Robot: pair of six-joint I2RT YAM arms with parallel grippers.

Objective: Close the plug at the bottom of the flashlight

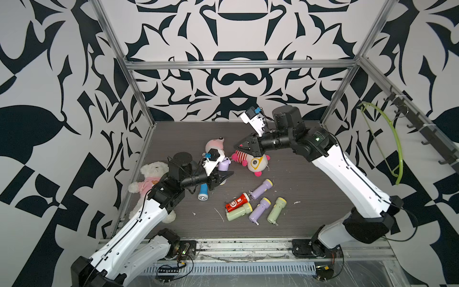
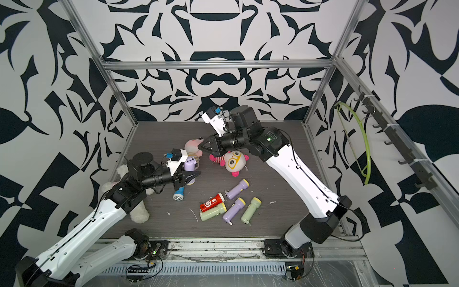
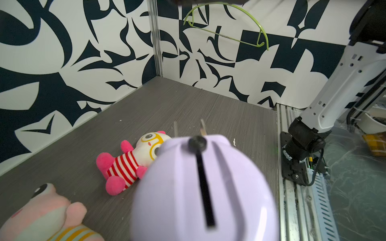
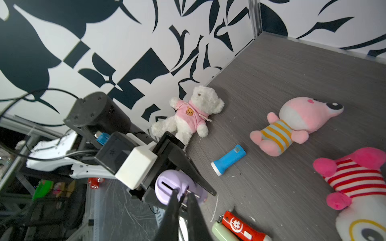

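A purple flashlight (image 1: 223, 165) stands upright between the fingers of my left gripper (image 1: 224, 176); it fills the lower middle of the left wrist view, its slotted end (image 3: 205, 192) uppermost. In the right wrist view the same end (image 4: 168, 186) shows beside the dark, blurred fingers of my right gripper. My right gripper (image 1: 241, 146) hangs higher, to the right of and above that flashlight, with nothing seen held; how wide it stands is hard to tell.
Several loose flashlights lie at the table front, purple (image 1: 260, 189), red (image 1: 237, 202) and green (image 1: 277, 210), and a blue one (image 4: 227, 160) farther left. Plush toys (image 1: 258, 165) lie behind, a white bear (image 4: 189, 116) at left. The back right of the table is clear.
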